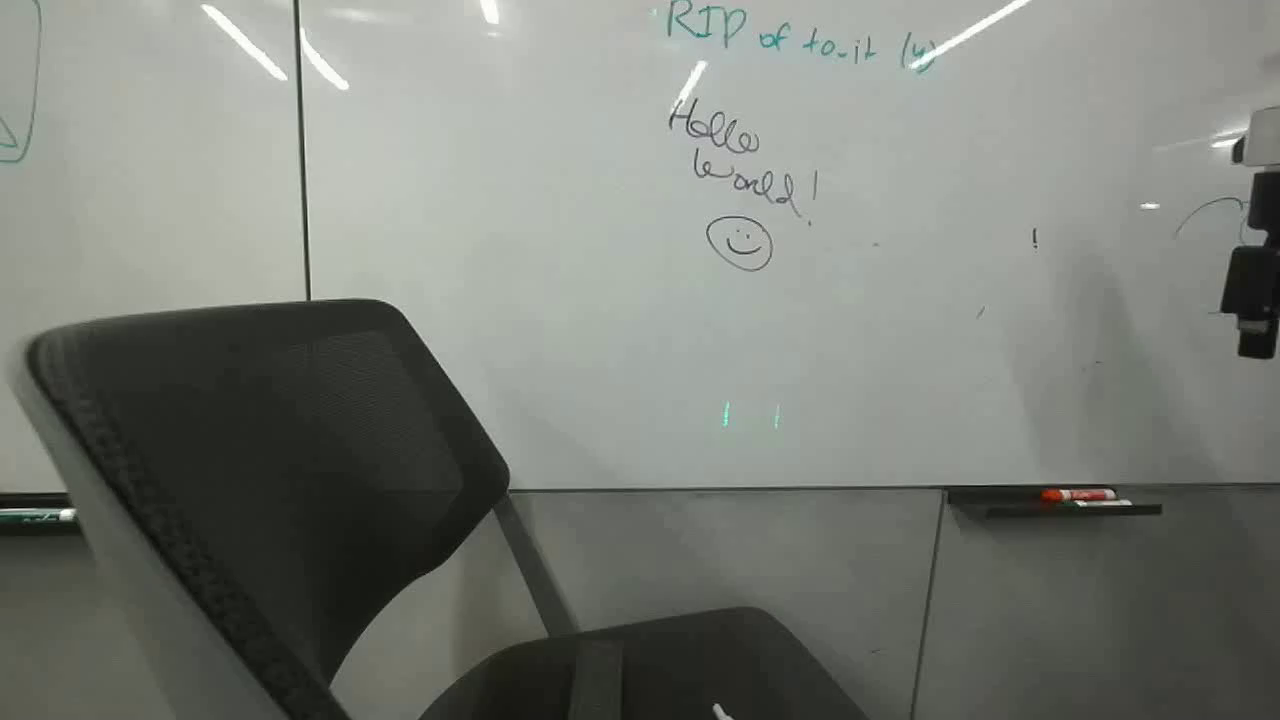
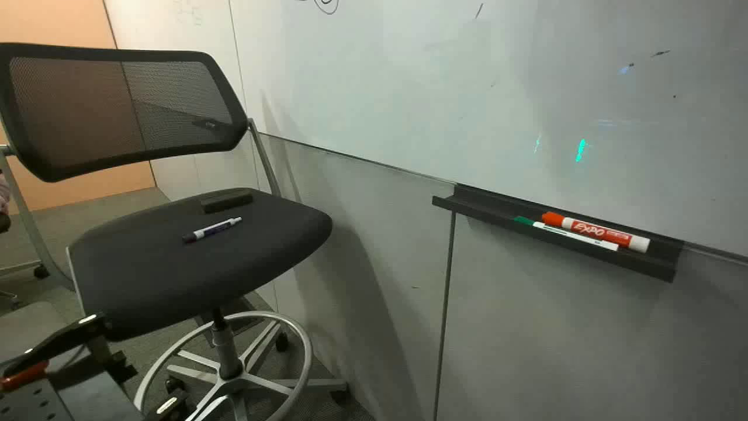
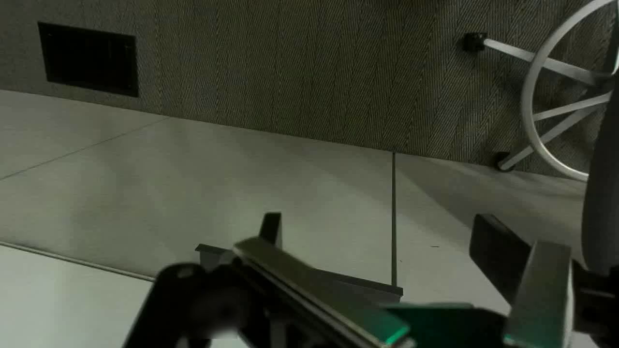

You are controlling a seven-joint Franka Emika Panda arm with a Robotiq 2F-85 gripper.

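In the wrist view my gripper is open, its two fingers wide apart with nothing held between them. Behind the left finger, part of the dark marker tray (image 3: 360, 281) shows against the wall, though no markers can be made out there. A thick red and white EXPO marker (image 2: 596, 231) lies in that tray (image 2: 449, 201), beside a slim white marker with a green cap (image 2: 578, 236). On the black chair's seat (image 2: 189, 280) rest a white and blue marker with a dark cap (image 2: 212, 229) and a dark eraser-like block (image 2: 226, 200).
The whiteboard (image 1: 576, 348) carries handwriting and a smiley. Black and white hardware (image 1: 1254, 258) shows at the right edge of exterior view 1. The chair's mesh back (image 1: 276, 444) stands before the wall. Carpet (image 3: 290, 64) with a dark rectangular panel and the chair's wheeled base fills the wrist view's upper part.
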